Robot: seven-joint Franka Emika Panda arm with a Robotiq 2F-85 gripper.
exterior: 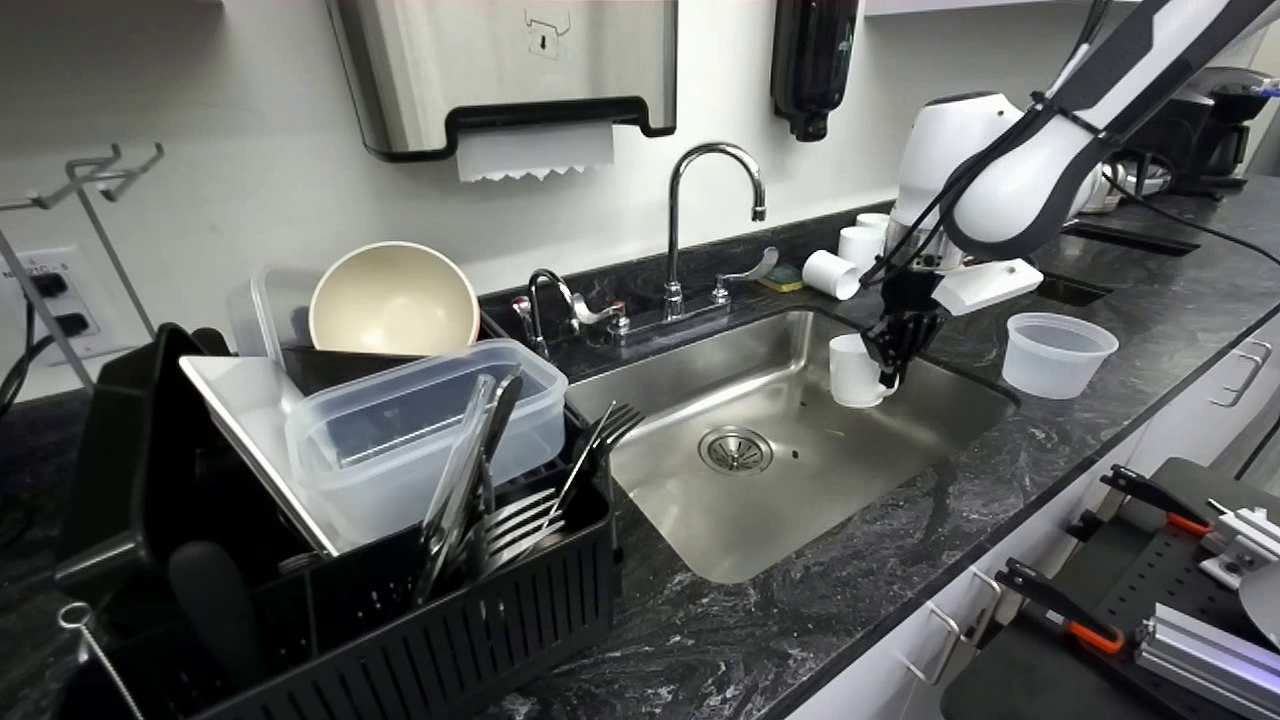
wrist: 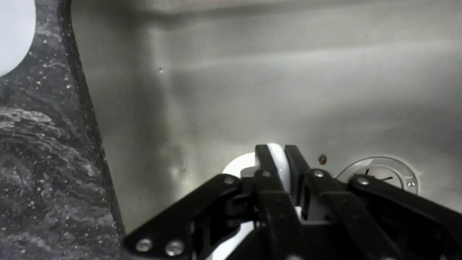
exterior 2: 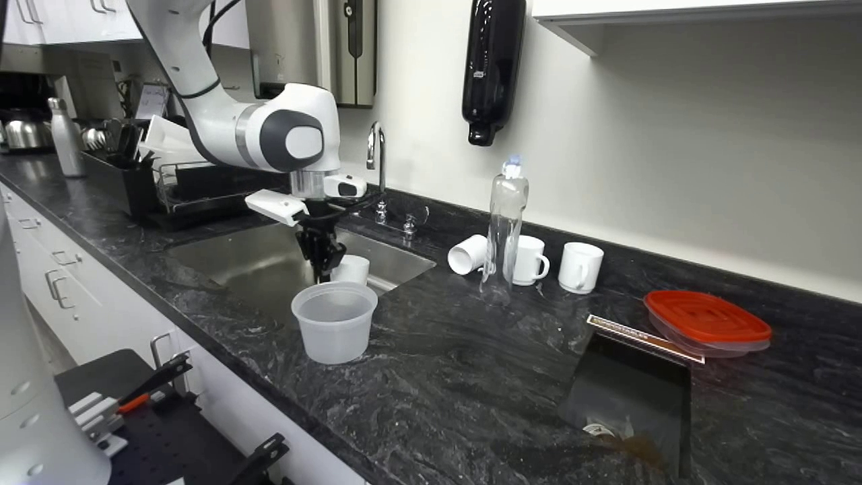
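Observation:
Over the right part of the steel sink (exterior: 768, 528), my gripper (exterior: 894, 360) is shut on a white mug (exterior: 853, 374). In the wrist view the gripper has the mug's white handle (wrist: 279, 161) pinched between its black fingers, and the mug's body (wrist: 240, 166) is mostly hidden beneath them. The mug looks roughly upright. Whether its base touches the sink floor I cannot tell. Seen in exterior view 2, the mug (exterior 2: 353, 268) shows beyond the clear plastic tub (exterior 2: 335, 333).
Several white mugs (exterior: 828, 275) stand or lie behind the sink's right end, near a clear bottle (exterior 2: 506, 230). The tap (exterior: 674, 228) rises at the back. A full dish rack (exterior: 480, 636) stands left; the plastic tub (exterior: 1056, 356) sits right on the counter.

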